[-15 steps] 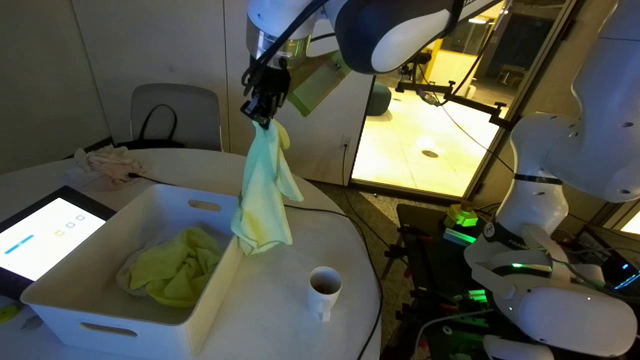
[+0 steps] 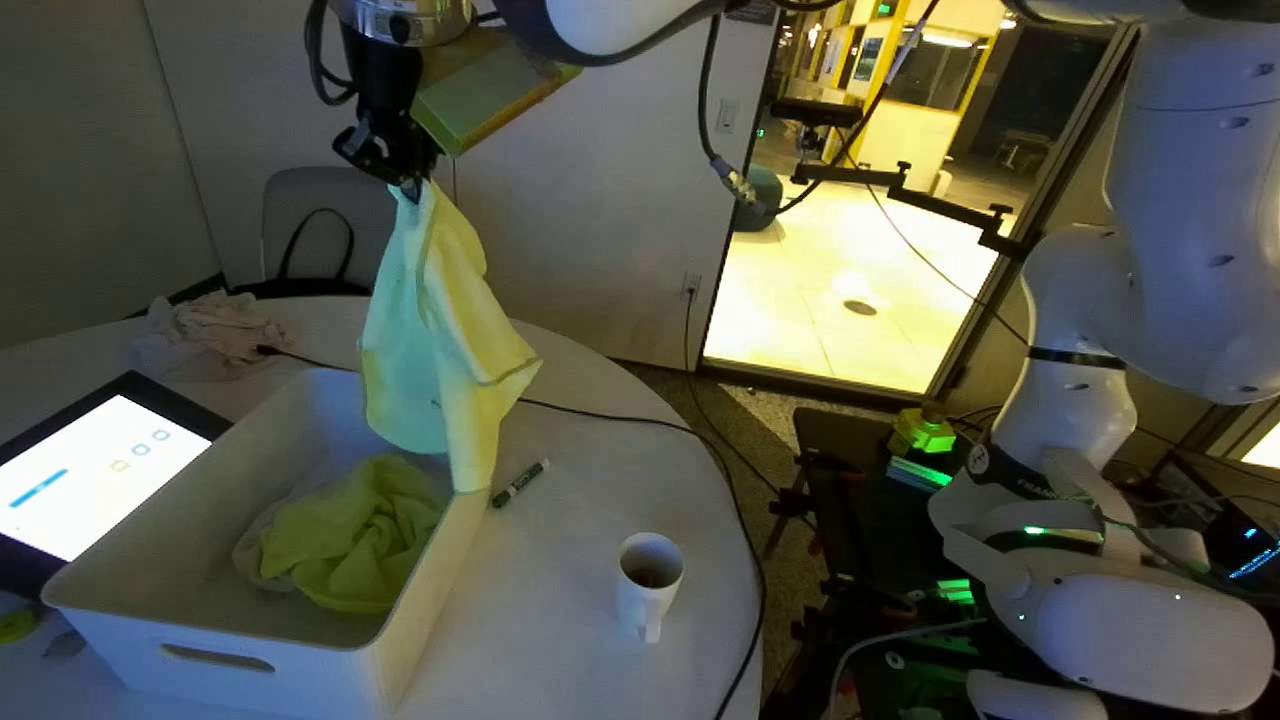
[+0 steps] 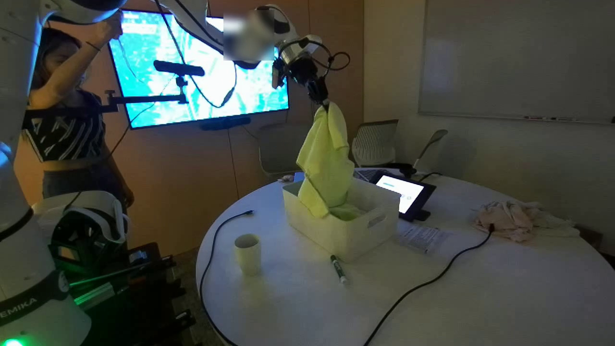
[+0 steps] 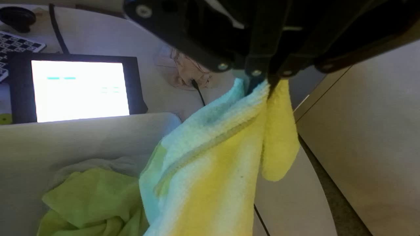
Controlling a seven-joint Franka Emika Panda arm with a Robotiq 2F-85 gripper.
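A yellow cloth (image 2: 438,324) hangs from my gripper (image 2: 411,192), which is shut on a pinched top part of it. Its lower end reaches down over the near right wall of a white bin (image 2: 414,624). In the wrist view, the cloth (image 4: 220,169) spreads downward from the fingertips and looks partly bluish. Inside the bin lies another yellow-green cloth (image 2: 360,534), crumpled, with a whitish cloth (image 4: 122,164) partly hidden under it. In exterior view 2, the held cloth (image 3: 325,155) hangs above and partly in front of the bin (image 3: 369,230).
To the right of the bin stand a white mug (image 2: 649,588) and a marker (image 2: 519,482). A lit tablet (image 2: 102,462) sits close on the left. Pinkish cloth (image 2: 210,330) lies at the back of the table. A black cable (image 3: 426,282) crosses the tabletop.
My gripper has moved left and upward in exterior view 1, carrying the cloth from the bin's right side to over its edge. The marker, earlier hidden, now shows.
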